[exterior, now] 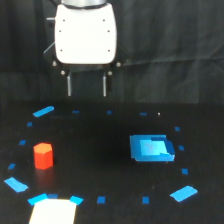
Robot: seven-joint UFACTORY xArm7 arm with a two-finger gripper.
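High over the back of the dark table hangs my gripper (87,87), below its white hand (86,36). Its two thin fingers point down, well apart, with only dark background between them; the gripper is open. On the table at the left rests a small red-orange block (43,156), clear of the gripper. Toward the right lies a shallow blue tray (137,150) with a light blue patch (154,147) inside it.
Blue tape strips (15,184) and small blue squares mark the table. A pale cream square (53,212) sits at the front left edge, partly cut off. Bare dark surface (90,155) separates the block and the tray.
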